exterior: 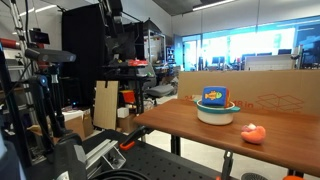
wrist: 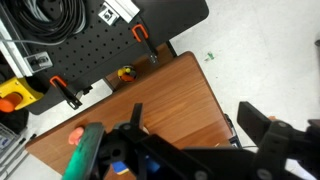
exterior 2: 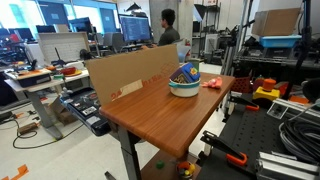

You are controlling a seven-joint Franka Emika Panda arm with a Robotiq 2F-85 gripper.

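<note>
A white pot with teal handles (exterior: 215, 114) stands on the wooden table. Tilted up inside it is a blue item with a colourful fish picture (exterior: 214, 97); in the other exterior view this blue item (exterior 2: 186, 73) also rises above the rim. To the right of the pot lies a pink, lumpy object (exterior: 253, 133). In the wrist view, my gripper is open, its dark fingers far apart and only tabletop visible between them. The gripper is well above the table, away from the pot. Part of the pot is hidden behind the gripper in that view.
The bare wooden tabletop (exterior 2: 155, 118) has free room around the pot. Upright cardboard (exterior 2: 125, 95) lines one side of the table. A dark base surface with clamps (wrist: 105, 50) and coiled cables (wrist: 55, 20) adjoins the table. A person (exterior 2: 168, 30) is in the background.
</note>
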